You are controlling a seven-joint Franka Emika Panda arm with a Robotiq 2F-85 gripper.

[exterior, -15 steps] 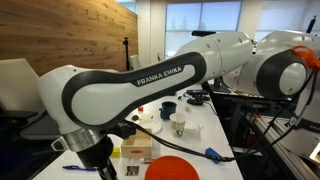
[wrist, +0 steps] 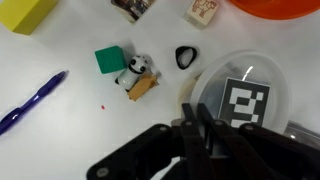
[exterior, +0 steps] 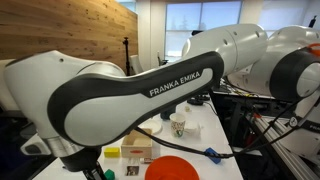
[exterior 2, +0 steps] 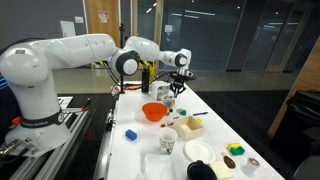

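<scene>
A clear round container (wrist: 266, 72) lies in the wrist view with a black-and-white square marker (wrist: 244, 101) showing through or inside it. My gripper is at the container's left edge, shut on what looks like its rim; the exact contact is blurred by the see-through wall. In exterior view 2, my gripper (exterior 2: 179, 88) is low at the far end of the table, with the container hard to make out. In exterior view 1 the arm hides the fingertips and the container.
Left of the gripper lie a green cube (wrist: 111, 59), a small panda figure (wrist: 131, 73) and a blue pen (wrist: 34, 101). A red-orange bowl (exterior 2: 154, 111) is close by. White cups (exterior 2: 166, 145), a wooden tray (exterior 2: 188, 128) and a black round item (exterior 2: 200, 169) stand nearer that camera.
The arm's hand has come closer to the exterior view 1 camera, looming larger and covering the blue pen and part of the left table. The bowl and cups stay put.
</scene>
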